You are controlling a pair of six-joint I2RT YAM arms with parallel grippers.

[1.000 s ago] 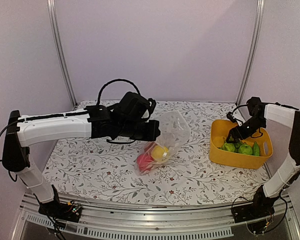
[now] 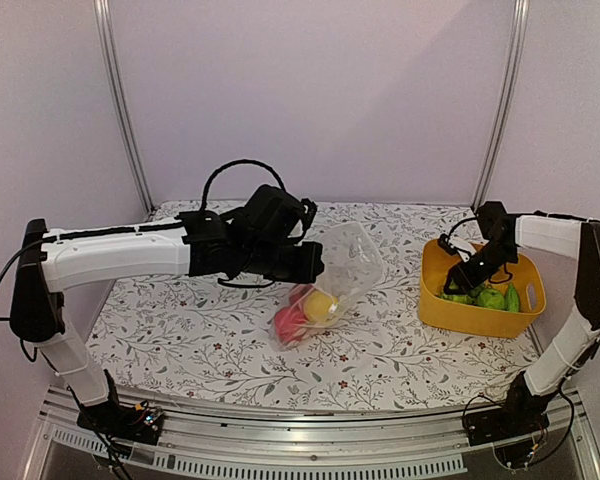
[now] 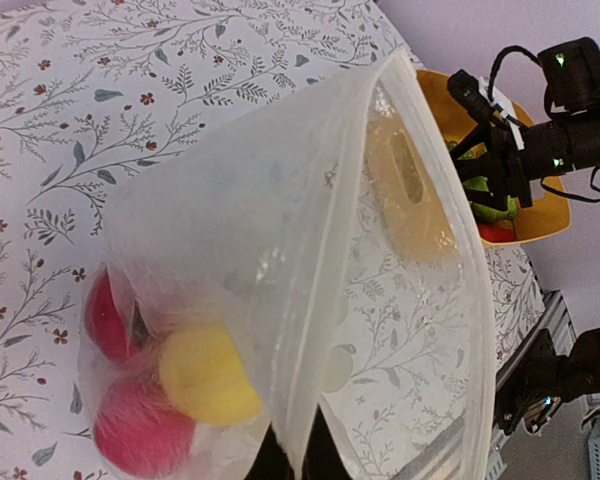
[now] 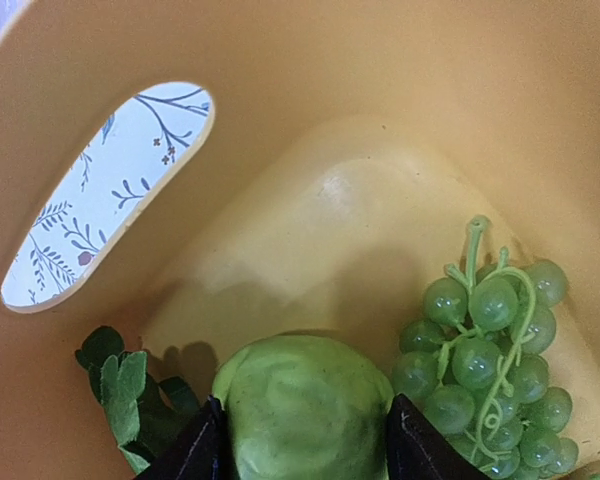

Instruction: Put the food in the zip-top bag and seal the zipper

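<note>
A clear zip bag [image 2: 350, 260] stands in the middle of the table, holding pink food [image 3: 143, 430] and a yellow one [image 3: 208, 375]. My left gripper is shut on the bag's edge. In the yellow bin [image 2: 480, 320], my right gripper is round a green round vegetable [image 4: 300, 390], one finger at either side; whether it grips is unclear. Green grapes [image 4: 485, 370] and a leafy green item [image 4: 125, 395] lie beside it.
The floral table [image 2: 170, 340] is mostly clear around the bag and to the left. The bin stands at the right, near the wall.
Over the last second my right gripper has moved lower into the bin. My left arm has shifted slightly right with the bag's edge.
</note>
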